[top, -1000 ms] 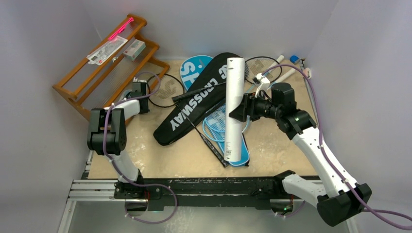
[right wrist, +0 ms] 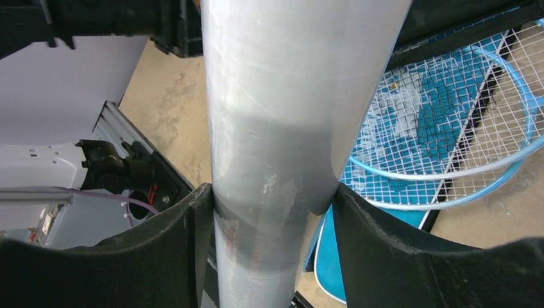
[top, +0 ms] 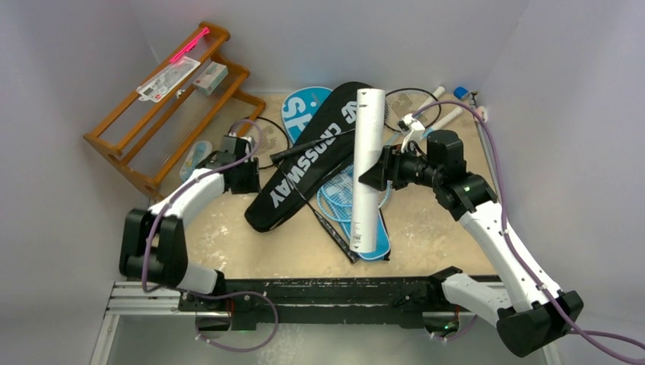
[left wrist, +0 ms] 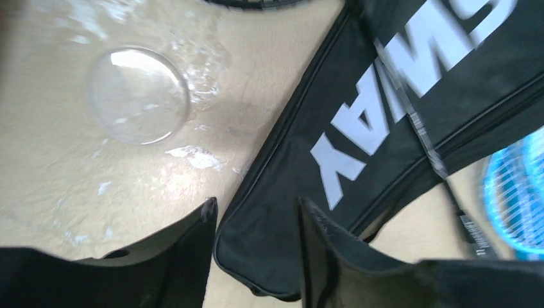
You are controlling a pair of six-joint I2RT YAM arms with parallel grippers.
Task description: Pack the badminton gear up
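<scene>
The black CROSSWAY bag (top: pixel 278 199) lies diagonally across the middle of the floor. My left gripper is part open at the bag's near-left end; that end shows in the gap between its fingers in the left wrist view, and whether they touch it I cannot tell. My right gripper is shut around a long white tube (top: pixel 366 220), held upright in the top view over the blue-framed rackets (top: pixel 332 199). Black rackets also lie here, one with its shaft (left wrist: pixel 410 112) crossing the bag. A blue cover (top: pixel 303 103) pokes out behind the bag.
A wooden shelf (top: pixel 194 106) stands at the back left, bearing a small box (top: pixel 211 77) and other items. A clear round disc (left wrist: pixel 138 96) lies left of the bag. More white tubes (top: pixel 454 114) sit at the back right. The front floor is mostly bare.
The bag's near end has shifted slightly right. My right arm with the tube barely differs.
</scene>
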